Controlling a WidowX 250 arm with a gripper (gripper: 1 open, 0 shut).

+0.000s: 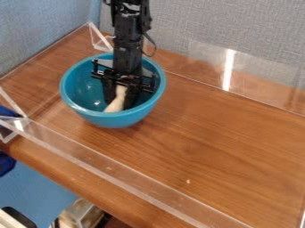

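Note:
A teal bowl [81, 89] stands on the wooden table at the upper left. The black gripper [127, 87] reaches down from above into the bowl, shut on a pale, elongated object [114, 103] that lies tilted inside it. The far end of that object and much of the fingertips are hidden in the dark of the gripper.
The wooden table [226, 151] is clear to the right and front. Clear plastic edging runs along the back and front-left, with a grey textured wall behind. A blue item [6, 114] and other things sit off the table at the left.

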